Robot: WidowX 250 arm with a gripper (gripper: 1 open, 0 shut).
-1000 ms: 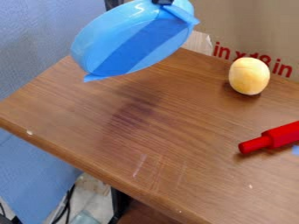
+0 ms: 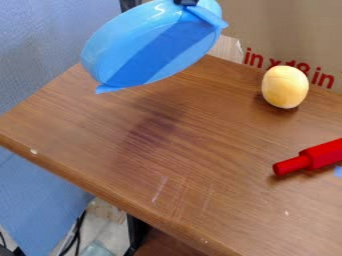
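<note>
A light blue, rounded plastic-looking object (image 2: 150, 45) hangs in the air over the back left of the wooden table (image 2: 160, 170). Only a small dark part of my gripper (image 2: 186, 3) shows at the top edge, at the object's upper end; its fingertips are hard to make out, and it appears to hold the object. A pale yellow, round fruit-like object (image 2: 285, 87) stands at the back right. A red cylindrical object (image 2: 307, 158), like a rolling pin, lies at the right edge, partly out of view.
A cardboard panel (image 2: 301, 35) with red printing stands behind the table. The table's left edge drops off beside a blue surface (image 2: 40, 70), with cables below. The middle and front of the tabletop are clear.
</note>
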